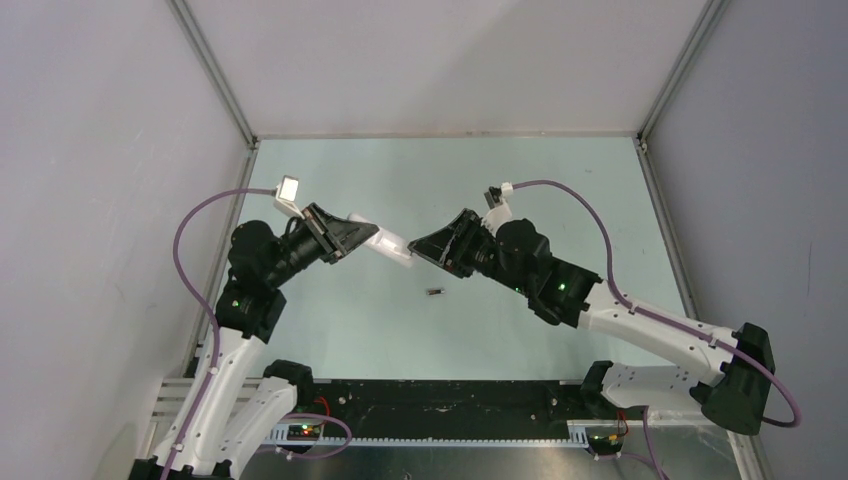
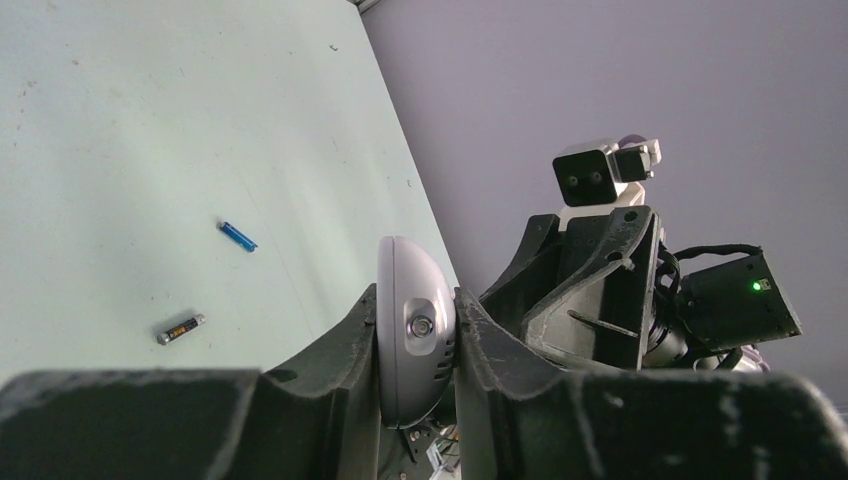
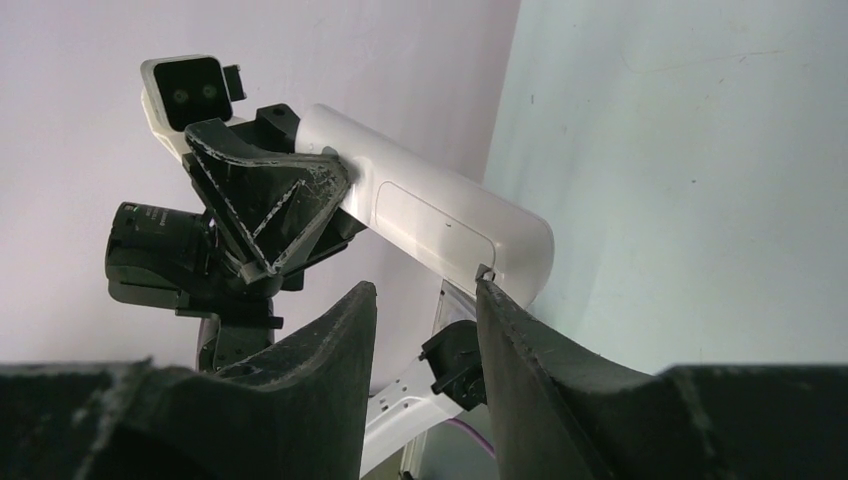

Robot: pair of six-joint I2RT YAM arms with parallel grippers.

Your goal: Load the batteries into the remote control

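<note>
A white remote control is held in the air by my left gripper (image 1: 368, 230), which is shut on one end of it; in the left wrist view its end sits between the fingers. My right gripper stands open just off the other end, its fingertips near the edge of the long rectangular cover on the remote's face. On the table below lie a dark battery (image 2: 181, 328) and a blue battery (image 2: 237, 236), apart from each other.
The pale table (image 1: 380, 330) is otherwise clear around both arms. Walls (image 1: 760, 220) bound it on the sides and back, with metal rails along the edges.
</note>
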